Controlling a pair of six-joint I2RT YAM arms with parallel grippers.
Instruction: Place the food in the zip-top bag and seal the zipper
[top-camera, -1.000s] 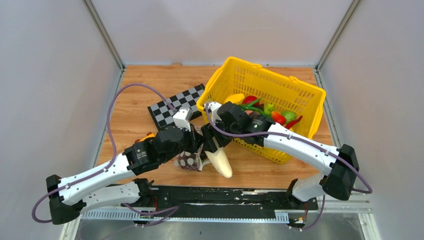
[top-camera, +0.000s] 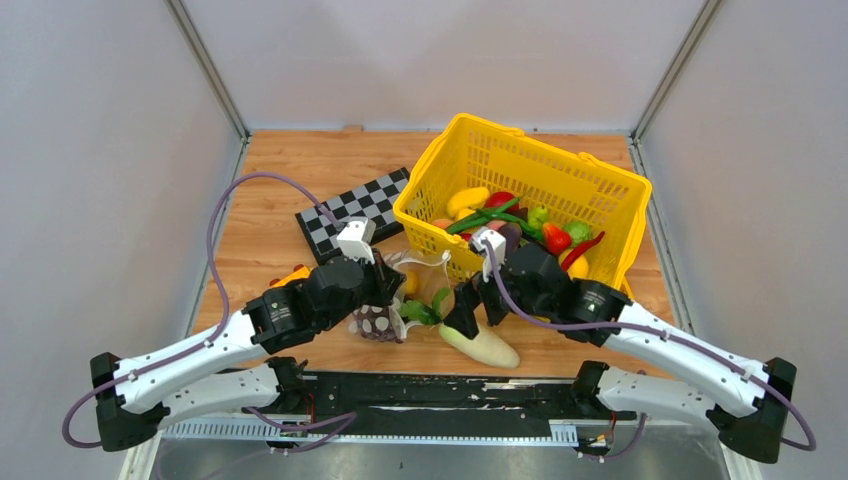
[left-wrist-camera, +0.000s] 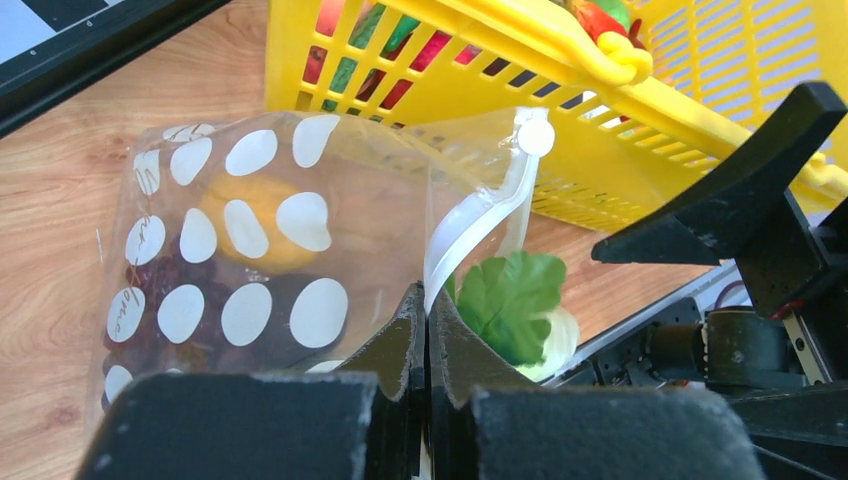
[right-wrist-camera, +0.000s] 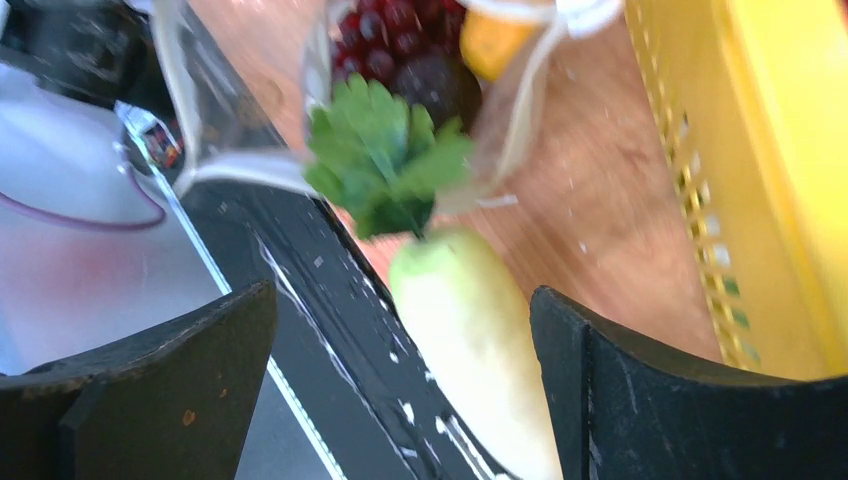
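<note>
The clear zip top bag (left-wrist-camera: 265, 215) with white dots lies on the table, dark grapes and a yellow-orange item (right-wrist-camera: 493, 42) inside it. Its mouth faces right. My left gripper is shut at the white zipper edge (left-wrist-camera: 475, 215), pinching that thin rim. A pale white radish (top-camera: 482, 347) rests on the table at the bag's mouth; its green leaves (right-wrist-camera: 385, 150) reach into the opening, while the body stays outside. My right gripper stands open above the radish, with nothing gripped between its fingers.
A yellow basket (top-camera: 620, 235) of toy produce stands behind the right arm, close to the bag. A black-and-white checkered board (top-camera: 355, 210) lies at the back left. The table's front edge runs just beside the radish.
My right gripper has let go of the radish and drawn back to the right. The radish has shifted right and lies more slanted. The left arm has barely moved.
</note>
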